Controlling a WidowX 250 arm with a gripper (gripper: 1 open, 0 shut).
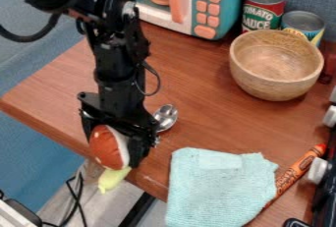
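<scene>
The black arm reaches down from the top to the front-left edge of the wooden table, where its gripper is at an orange-and-white object with a pale yellow-green part hanging below it, out past the edge. The fingers are largely hidden, so I cannot tell whether they are shut on it. A metal spoon lies just right of the gripper.
A pale blue cloth and an orange wrapped stick lie at the front right. Behind are a wooden bowl, two cans and a teal toy microwave. The table's left part is otherwise clear.
</scene>
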